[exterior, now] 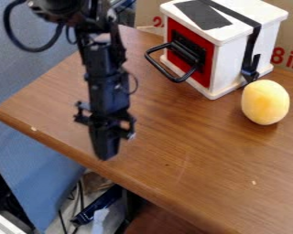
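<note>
A black robot arm hangs over the left half of the wooden table, its gripper (106,146) pointing down just above the tabletop. Whether the fingers are open or shut is not clear. A white box (233,72) with a red front (194,64), a black handle and a dark strap stands at the back right. A pale yellow oval object (265,103) sits to the right, in front of the box, apart from the gripper.
A cardboard panel (287,46) stands behind the box. The table's left and near edges border a blue-grey surface and some clutter below. The middle and front right of the tabletop are clear.
</note>
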